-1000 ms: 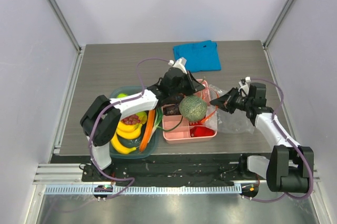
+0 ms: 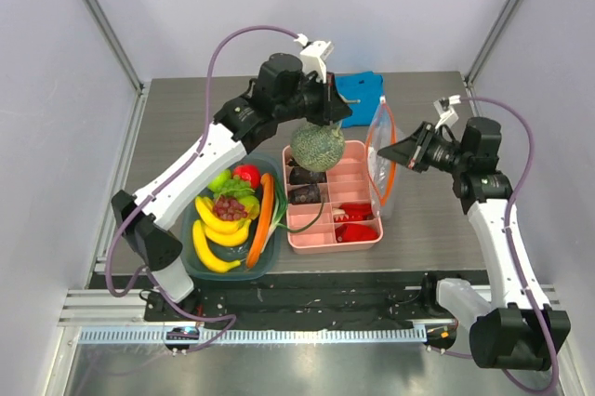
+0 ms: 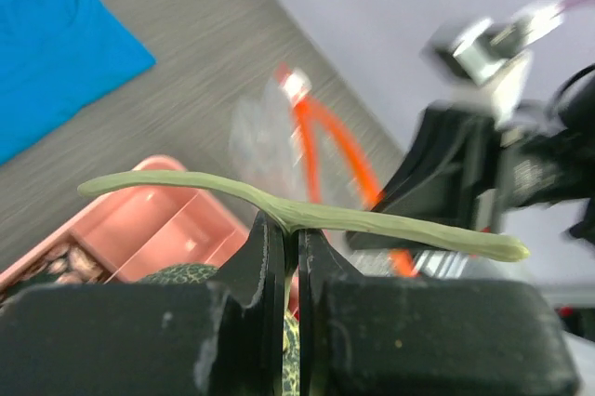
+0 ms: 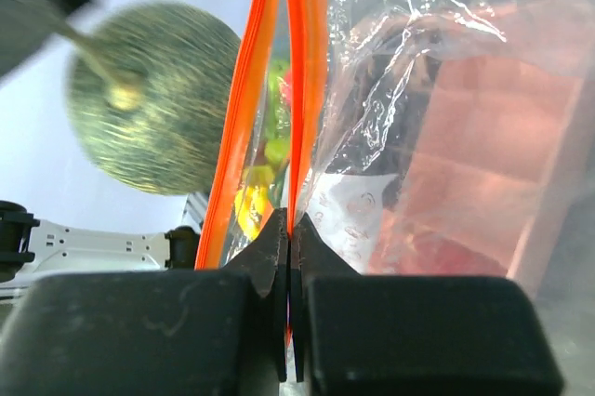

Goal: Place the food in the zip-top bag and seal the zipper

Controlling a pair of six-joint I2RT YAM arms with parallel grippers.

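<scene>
A green netted melon (image 2: 317, 147) hangs from my left gripper (image 2: 337, 110), which is shut on its stem (image 3: 400, 229). In the right wrist view the melon (image 4: 158, 108) is beside the bag's orange zipper. My right gripper (image 2: 385, 152) is shut on the edge of the clear zip top bag (image 2: 385, 191) by its orange zipper (image 4: 237, 136); the bag hangs upright to the right of the melon, which is outside it.
A bowl of fruit and vegetables (image 2: 223, 264) sits at left, with a pink divided tray (image 2: 330, 243) holding dark and red items in the middle. A blue cloth (image 2: 363, 85) lies behind. Bare table shows at back left.
Both arms have risen. The melon has moved up and slightly left, away from over the tray's middle; the bag has been lifted and now hangs upright instead of spreading right across the table.
</scene>
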